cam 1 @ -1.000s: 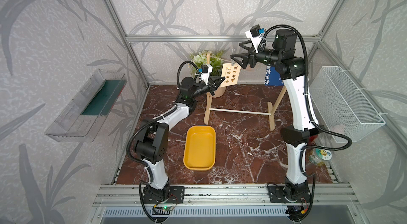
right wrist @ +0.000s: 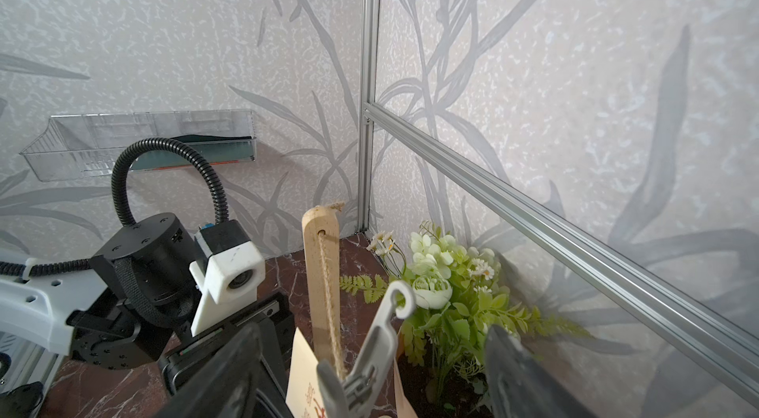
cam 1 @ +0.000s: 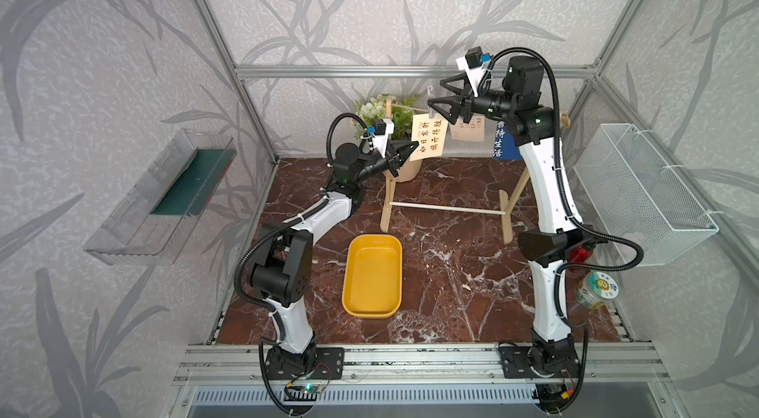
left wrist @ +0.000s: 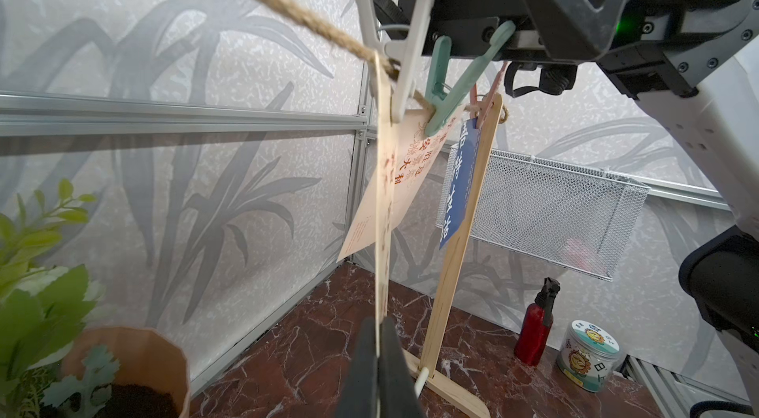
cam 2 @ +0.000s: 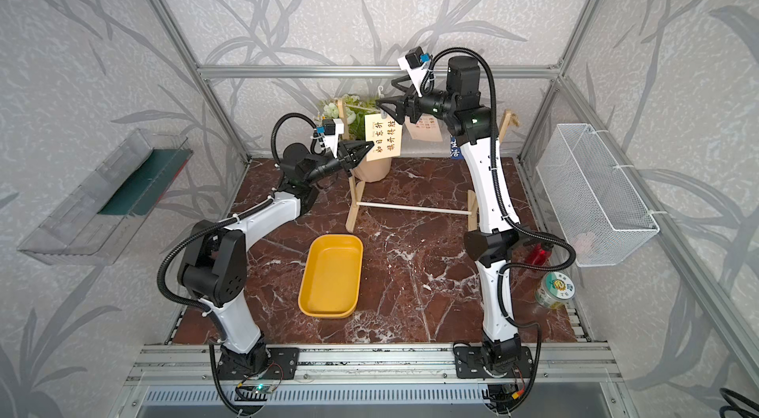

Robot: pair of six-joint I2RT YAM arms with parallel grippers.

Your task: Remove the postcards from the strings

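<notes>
A cream postcard (cam 1: 431,136) with dark writing hangs from the twine (left wrist: 284,8) by a grey clip (right wrist: 381,339). My left gripper is shut on this card's lower edge; the left wrist view shows the card edge-on, running down between the fingertips. At the card's top, my right gripper stands open, its fingers on either side of the grey clip and apart from it in the right wrist view. Farther along hang a pinkish postcard (left wrist: 403,173) under a green clip (left wrist: 466,82) and a blue postcard (left wrist: 461,181) beside the wooden post.
An empty yellow tray (cam 1: 373,275) lies on the marble table. Behind the stand's left post (right wrist: 320,283) is a potted plant (right wrist: 442,299). A red bottle (left wrist: 537,323) and a tin (left wrist: 587,354) stand at right; baskets hang on both side walls.
The right arm has shifted slightly left, and the grey clip and card top have moved a little left too. More of the pinkish card shows. My left arm has stayed still.
</notes>
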